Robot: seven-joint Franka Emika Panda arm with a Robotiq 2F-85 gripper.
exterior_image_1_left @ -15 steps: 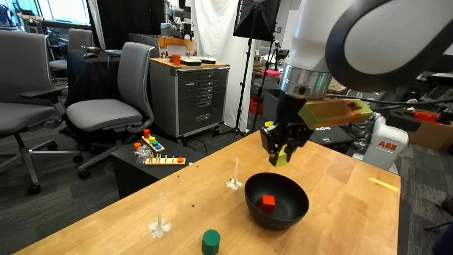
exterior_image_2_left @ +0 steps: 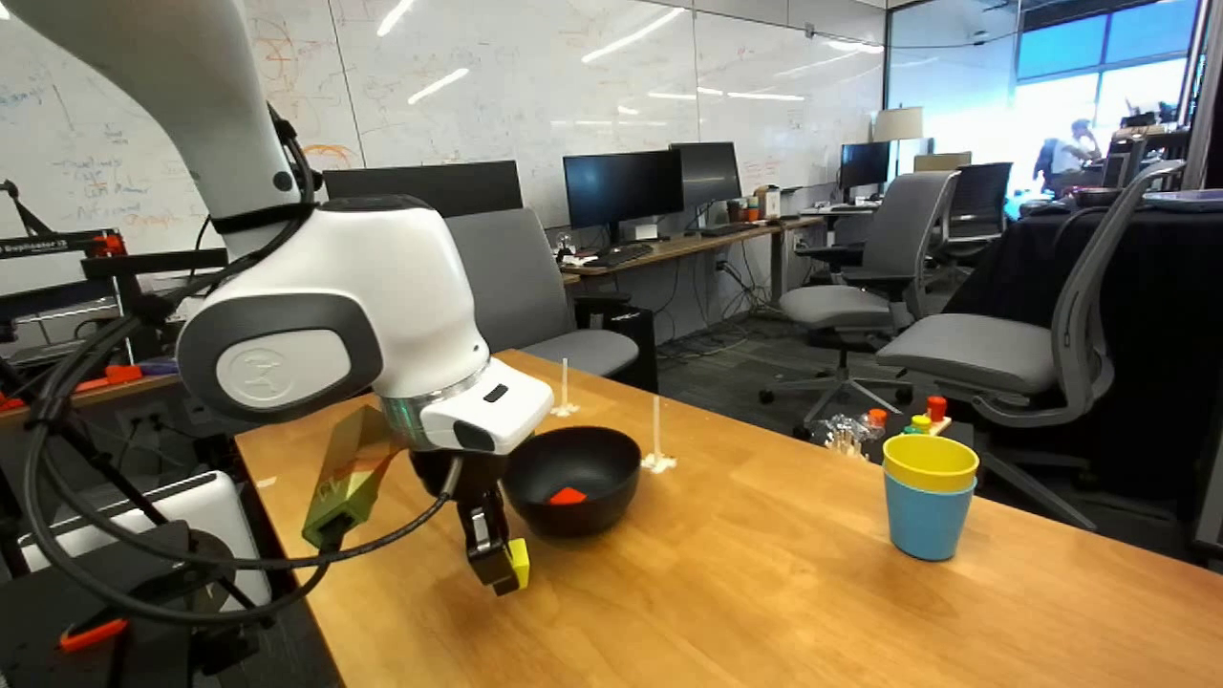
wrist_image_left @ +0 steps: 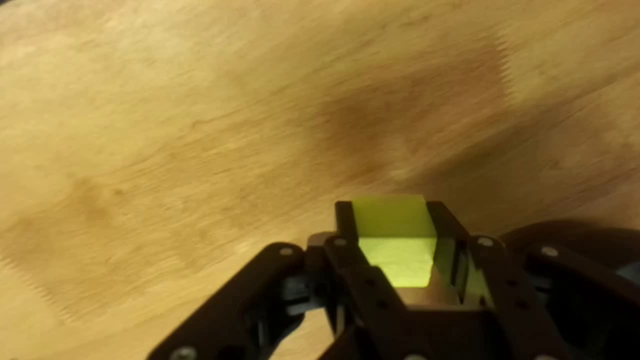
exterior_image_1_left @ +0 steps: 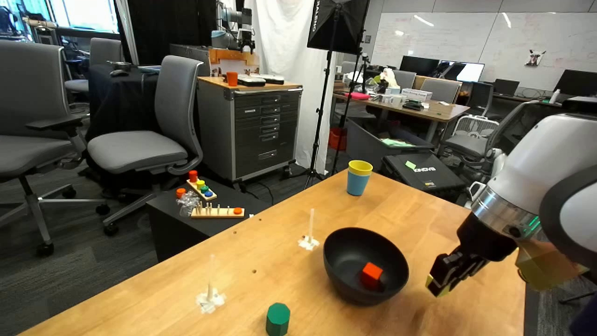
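Low over the tabletop, beside the black bowl (exterior_image_1_left: 341, 280), my gripper (exterior_image_1_left: 440, 283) is shut on a yellow-green block (wrist_image_left: 397, 240). Both fingers press the block's sides in the wrist view, and bare wood lies beyond it. From the second exterior side, the same yellow block (exterior_image_2_left: 521, 563) pokes out at the tips of the gripper (exterior_image_2_left: 504, 571). Inside the bowl rests a red-orange block (exterior_image_1_left: 371, 273), its lower part in shadow.
A green block (exterior_image_1_left: 278, 318) stands at the table's near edge. Two thin upright pegs (exterior_image_1_left: 311, 227) are taped down beyond the bowl. Stacked yellow and blue cups (exterior_image_1_left: 357, 182) stand at the far edge. Much of the wooden table (exterior_image_2_left: 780, 573) is bare.
With the yellow block held, my gripper has swung from above the bowl's far side to the right and lower. Inside the bowl, the red block has shifted right and tilted; the bowl itself moved slightly.
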